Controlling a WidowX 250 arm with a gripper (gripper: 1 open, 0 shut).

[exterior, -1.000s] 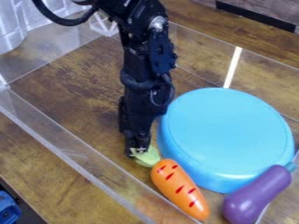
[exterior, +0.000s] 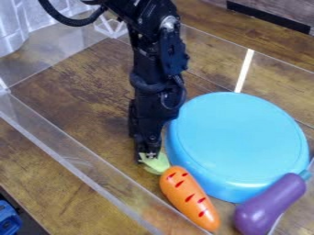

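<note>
The black robot arm reaches down from the top to the table, its gripper (exterior: 150, 149) low over the pale green leafy top of a toy carrot (exterior: 188, 196). The orange carrot lies toward the front, just below a big blue round lid or plate (exterior: 237, 144). Whether the fingers are open or closed on the leaves is hard to make out in the dark.
A purple eggplant (exterior: 269, 207) lies at the front right beside the blue object. A blue item (exterior: 6, 220) is at the bottom left edge, beyond a clear plastic wall. Bare wooden surface (exterior: 68, 87) spans the left and back.
The arm and gripper have shifted very slightly; the carrot, eggplant and blue object look unchanged.
</note>
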